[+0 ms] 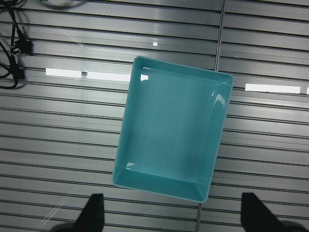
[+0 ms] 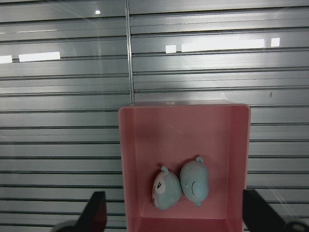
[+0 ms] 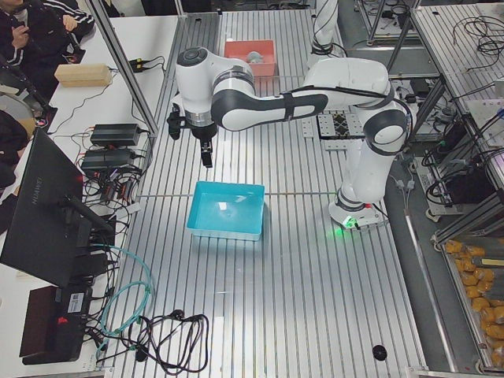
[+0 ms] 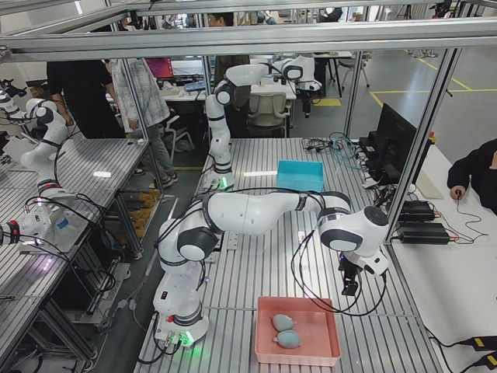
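An empty teal bin (image 1: 169,125) lies on the slatted metal table below my left gripper, whose fingers are spread wide with nothing between them. Under my right gripper is a pink bin (image 2: 178,125) holding two pale blue plush toys (image 2: 165,192) (image 2: 194,182) side by side, one with a face showing. The right gripper is open and empty, hovering above that bin. In the camera left view the teal bin (image 3: 225,209) is in the near half and the pink bin (image 3: 250,49) at the far end.
Bare table (image 3: 291,283) surrounds both bins. Coiled black and teal cables (image 3: 169,342) lie near the left edge, beside a monitor (image 3: 43,205) and power boxes on the side bench. Metal frame posts and beams border the workspace.
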